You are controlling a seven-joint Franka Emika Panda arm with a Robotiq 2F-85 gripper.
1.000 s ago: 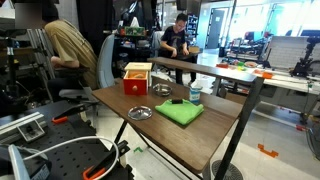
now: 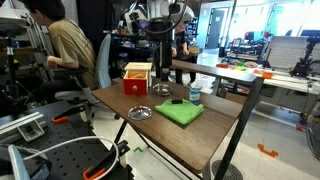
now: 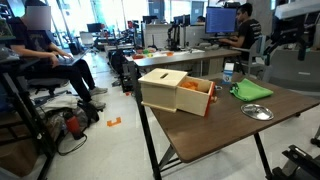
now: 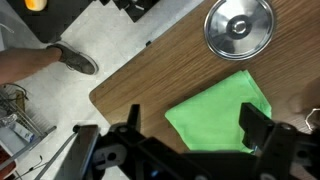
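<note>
My gripper stands open above the table, its dark fingers (image 4: pixel 130 130) wide apart with nothing between them. Below it a green cloth (image 4: pixel 215 115) lies flat on the brown table; exterior view 1 also has this cloth (image 2: pixel 180 112), a small dark object on its far side. Up from the cloth in the wrist view is a round silver dish (image 4: pixel 238 25). Another metal dish (image 2: pixel 162 89) rests farther back on the table. Near the table's left side stands a pale wooden box (image 3: pixel 195 97) with its red-fronted drawer pulled open, orange contents inside.
A white and blue cup (image 2: pixel 195 90) stands behind the cloth. The near part of the wooden tabletop (image 2: pixel 195 140) is bare. People sit beyond the table, and a white cable (image 2: pixel 70 142) loops over the black stand at the front left.
The arm has come down into exterior view 1, from mostly above the frame to over the back part of the table. The objects on the table have stayed in place.
</note>
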